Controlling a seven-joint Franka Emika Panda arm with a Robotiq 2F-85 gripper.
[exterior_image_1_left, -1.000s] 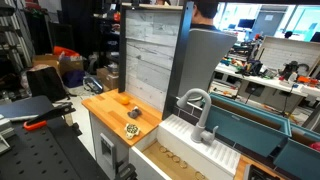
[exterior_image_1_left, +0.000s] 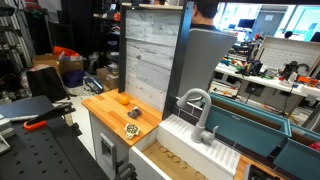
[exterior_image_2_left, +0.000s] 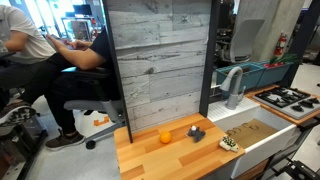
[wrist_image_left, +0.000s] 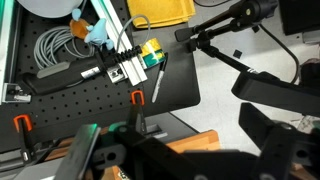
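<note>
In the wrist view my gripper reaches in from the bottom edge, its dark fingers (wrist_image_left: 120, 150) standing wide apart. Between them only a strip of wooden counter and floor shows, with no object held. Above lies a black table (wrist_image_left: 115, 115) with a coil of grey cable (wrist_image_left: 62, 45), a yellow-and-white item (wrist_image_left: 152, 50), a folded yellow cloth (wrist_image_left: 160, 12) and a small blue item (wrist_image_left: 98, 33). Neither exterior view clearly shows the gripper.
On the wooden counter (exterior_image_2_left: 185, 155) sit an orange ball (exterior_image_2_left: 165, 137), a small grey object (exterior_image_2_left: 200, 134) and a pale patterned item (exterior_image_2_left: 228, 144). A grey faucet (exterior_image_1_left: 200, 105) rises beside the open drawer (exterior_image_1_left: 175, 160). A black clamp-like frame (wrist_image_left: 225, 50) overhangs the table edge.
</note>
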